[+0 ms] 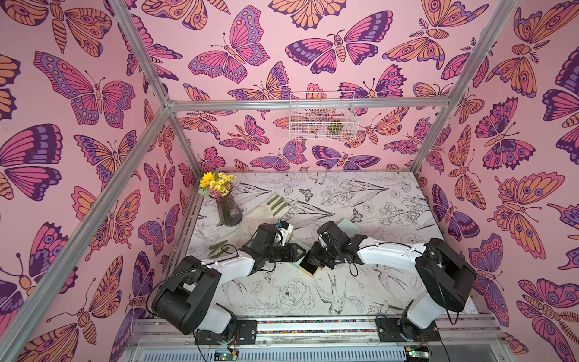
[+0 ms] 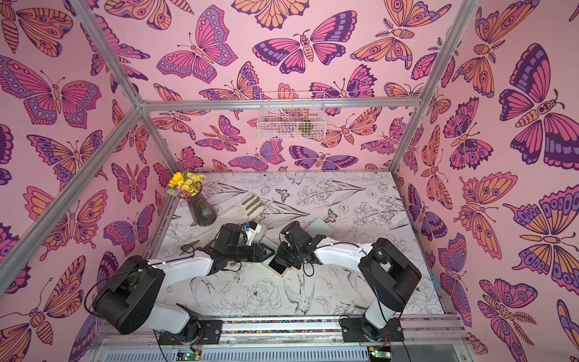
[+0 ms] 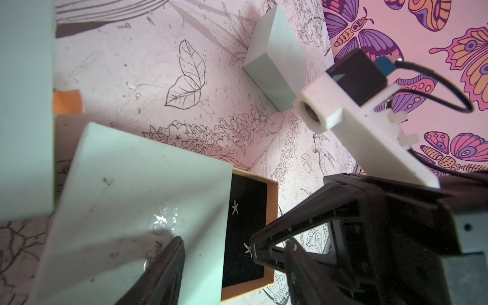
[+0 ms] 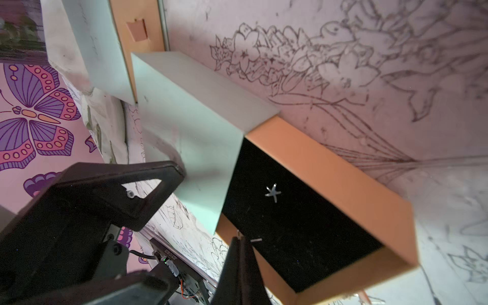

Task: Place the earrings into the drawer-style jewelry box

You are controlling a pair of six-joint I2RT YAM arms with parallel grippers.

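A mint jewelry box [image 3: 137, 198] lies on the table with its orange-rimmed drawer [image 4: 330, 167] pulled out, showing a black lining. One silver starfish earring [image 4: 273, 193] rests on the lining. A second silver earring [image 3: 247, 248] shows beside the right gripper's fingertips, low in the drawer; whether it is touched or pinched cannot be told. My right gripper is shut, its tips at the drawer's inner side. Over the box's sleeve stands my left gripper, its fingers parted, the box beneath them; contact is unclear.
Another mint box with an orange tab [image 4: 136, 30] stands close behind the sleeve. A further mint block [image 3: 277, 61] lies beyond. A vase of flowers [image 1: 229, 210] and a pale glove [image 1: 256, 220] occupy the left side. The front of the table is clear.
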